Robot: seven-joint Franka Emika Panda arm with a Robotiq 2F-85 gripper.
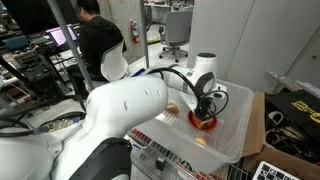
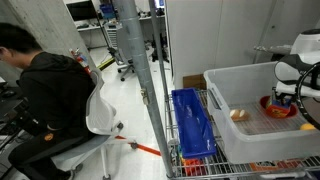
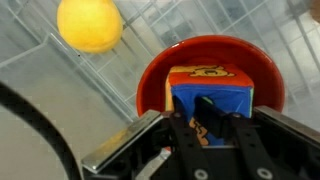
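Note:
A red bowl (image 3: pixel 262 72) sits on the floor of a clear plastic bin (image 1: pixel 240 118). Inside it is a blue, yellow and red toy cube (image 3: pixel 232 98), seen from above in the wrist view. My gripper points down into the bowl. Its fingers close in on either side of the cube, so the gripper looks partly closed. The lower part of the cube is hidden by the gripper. In the second exterior view the bowl (image 2: pixel 267 101) is partly covered by the gripper.
A yellow round object (image 3: pixel 90 24) lies in the bin near the bowl, and a tan item (image 2: pixel 240 115) rests at its other side. Bin walls surround the gripper. A blue basket (image 2: pixel 192 125) stands beside the bin; cardboard boxes (image 1: pixel 285 155) lie to the right.

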